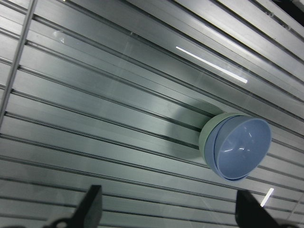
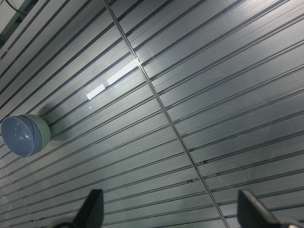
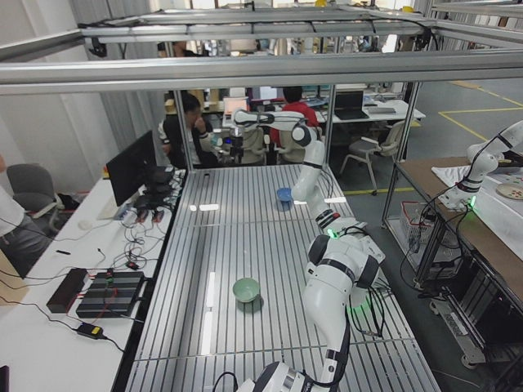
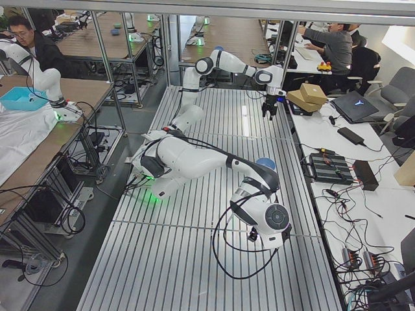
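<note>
In the camera left view a green bowl (image 3: pixel 246 288) stands in the near half of the slatted table and a blue bowl (image 3: pixel 284 194) farther back; the camera right view shows a blue bowl (image 4: pixel 266 162) partly behind an arm. Both wrist views instead show blue bowls (image 1: pixel 242 147) (image 2: pixel 18 135) nested in a green bowl (image 1: pixel 205 133) (image 2: pixel 42 127). My left gripper is open above the table, the bowls off to its upper right. My right gripper is open, bowls to its upper left. Nothing is between either pair of fingers.
The slatted metal table (image 3: pixel 204 261) is mostly bare, within an aluminium frame. A white side table (image 4: pixel 337 227) with cables, monitor and black boxes runs along one side. The arms' cables hang over the table.
</note>
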